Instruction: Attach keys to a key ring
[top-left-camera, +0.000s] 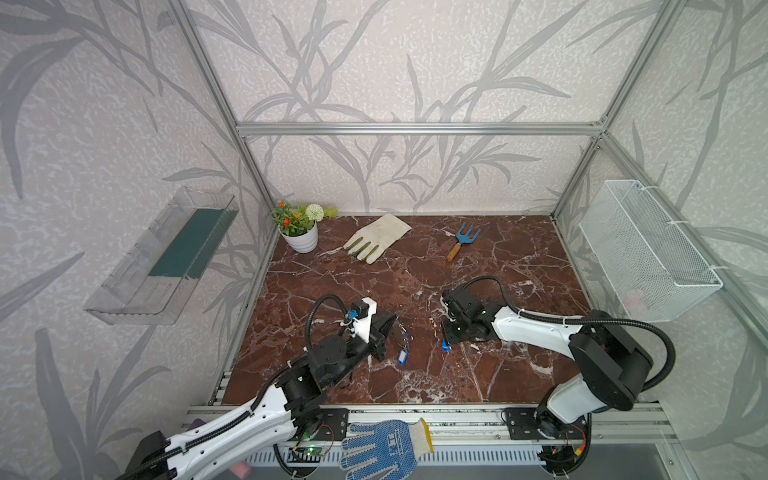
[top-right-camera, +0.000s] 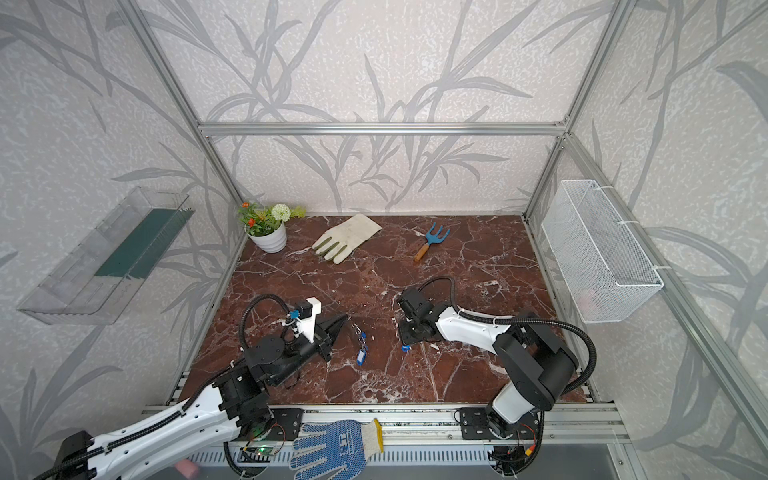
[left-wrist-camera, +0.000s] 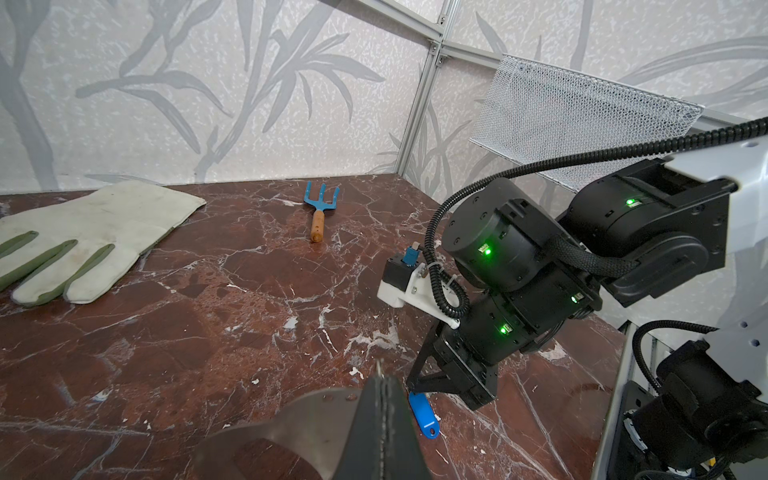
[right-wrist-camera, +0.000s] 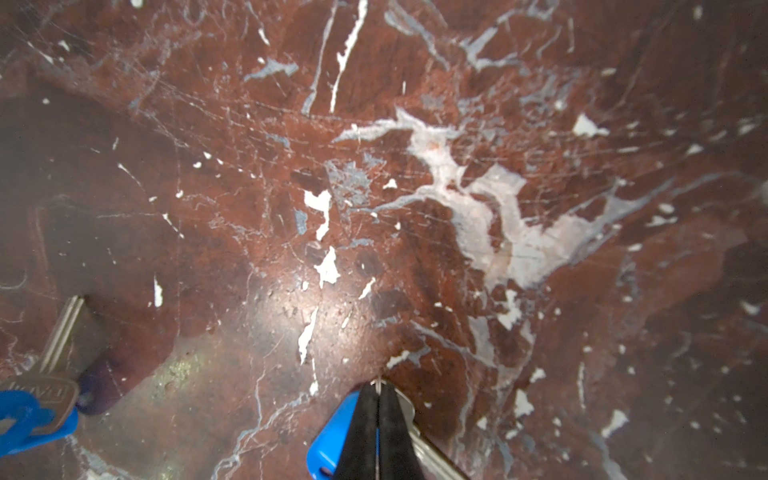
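Note:
Near the middle front of the table, a key with a blue cover lies flat, its metal blade pointing away to the lower right. Over it is my right gripper, shut with nothing visible between its fingers; they hide part of the cover. My left gripper is held above the table, shut on a thin grey metal piece, blurred, seemingly the key ring. A chain with a blue tag runs down beside that gripper. In the right wrist view, another blue-covered key appears at the left edge.
A beige glove, a blue hand fork and a flower pot sit along the back. Mesh baskets hang on both side walls. A blue glove lies beyond the front edge. Bare table separates the grippers from the back items.

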